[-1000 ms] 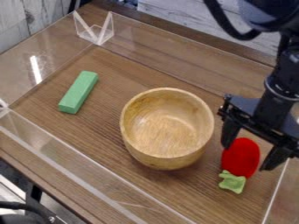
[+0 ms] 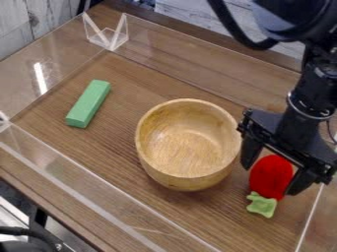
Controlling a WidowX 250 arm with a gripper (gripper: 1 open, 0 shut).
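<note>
The black gripper (image 2: 274, 148) hangs at the right of the camera view, open, its fingers spread around and just above a red object (image 2: 271, 177). A small green piece (image 2: 262, 205) lies against the red object's lower end. Left of the gripper sits a wooden bowl (image 2: 182, 140), empty. A green bar (image 2: 89, 103) lies at the left of the wooden table (image 2: 158, 59).
A clear plastic holder (image 2: 102, 31) stands at the back left. The table's middle back and its front are clear. Dark cables or parts lie at the lower left edge.
The gripper has shifted a little to the left and down, closer over the red object. The bowl and other objects have not visibly moved.
</note>
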